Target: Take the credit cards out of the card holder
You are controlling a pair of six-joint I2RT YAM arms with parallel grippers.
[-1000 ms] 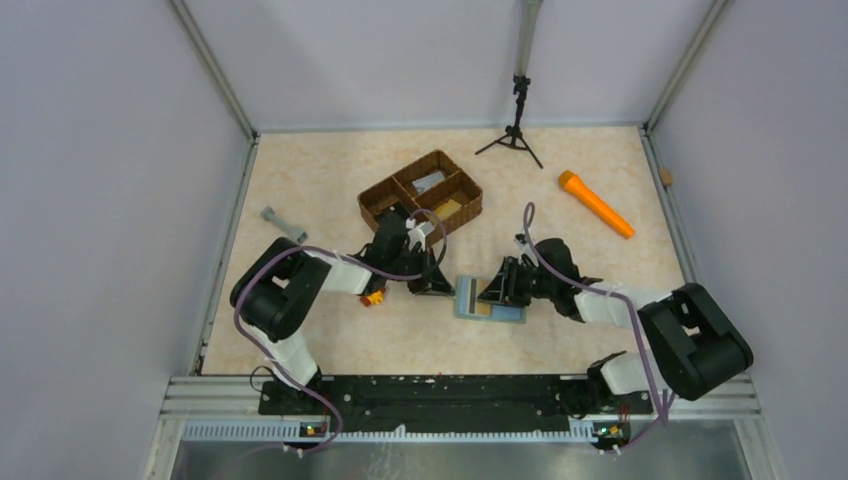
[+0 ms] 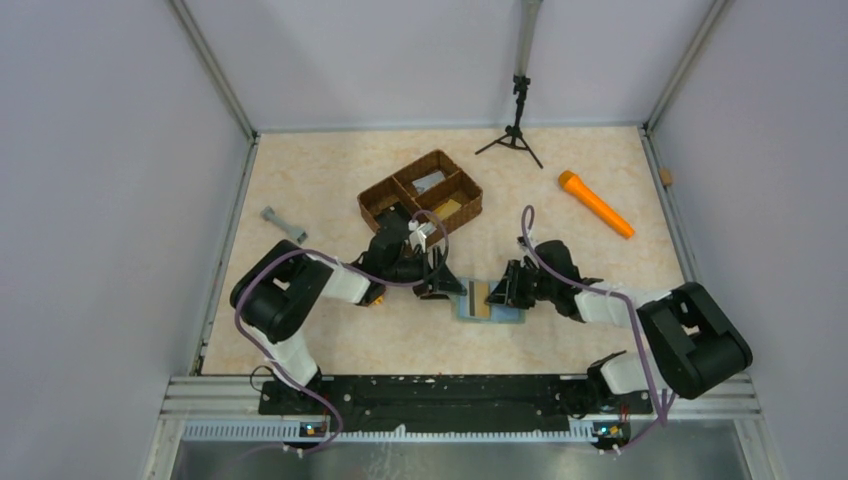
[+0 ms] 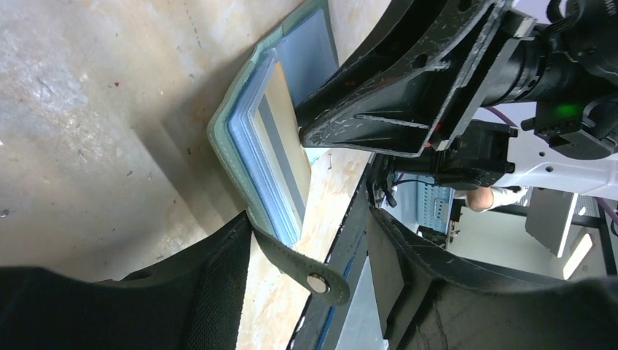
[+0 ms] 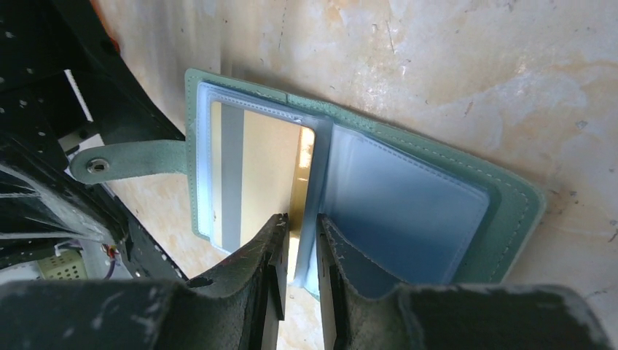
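The open card holder (image 2: 507,318), grey-green outside with blue sleeves, lies on the table between both grippers. A tan card with a grey stripe (image 4: 268,164) sits in its left sleeve, its golden edge showing along the fold. My right gripper has its fingertips a little apart, one on either side of that edge; I see no firm hold on the card. At the strap end stands my left gripper, fingers wide, with the snap strap (image 3: 295,264) reaching between its fingers and nothing clamped.
Behind the arms is a divided brown basket (image 2: 478,207) holding a few flat items. An orange microphone (image 2: 598,204) lies at the back right, a grey wrench-like toy (image 2: 284,225) at the left. The table in front of the holder is clear.
My left gripper has opened and shifted right, up to the holder's strap end. The right gripper has moved slightly right since one second ago. The holder stays almost in place.
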